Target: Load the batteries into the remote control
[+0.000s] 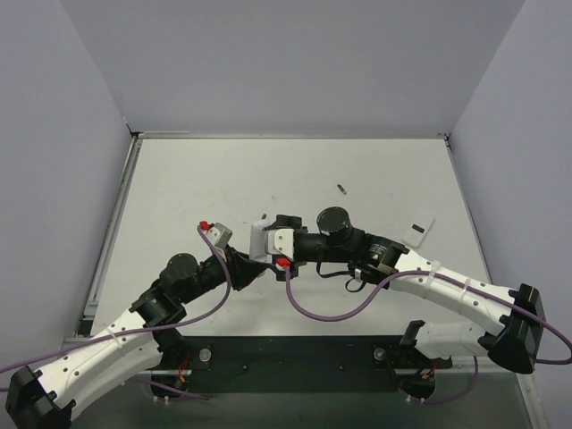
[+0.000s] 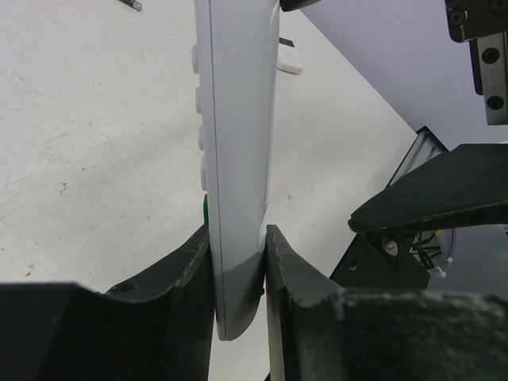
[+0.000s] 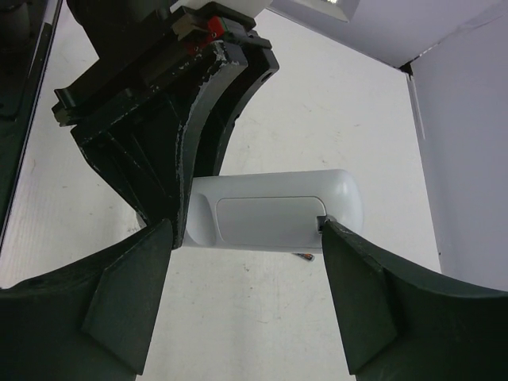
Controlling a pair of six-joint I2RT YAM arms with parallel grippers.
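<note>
The white remote control [image 2: 238,103] is upright in my left gripper, shut on its lower end; buttons line one side. In the right wrist view the back of the remote control [image 3: 278,186] faces the camera, its battery cover [image 3: 270,221] in place with a small dark notch near one end. My right gripper is part open with nothing between its fingers; one fingertip [image 3: 337,238] overlaps the remote by that notch. I cannot tell if it touches. A small dark battery [image 1: 340,189] lies on the table behind.
At the right of the table is a small white block [image 1: 415,235] with a dark strip by it. The back and left of the white table [image 1: 206,170] are otherwise clear. Both grippers stand close together at the middle.
</note>
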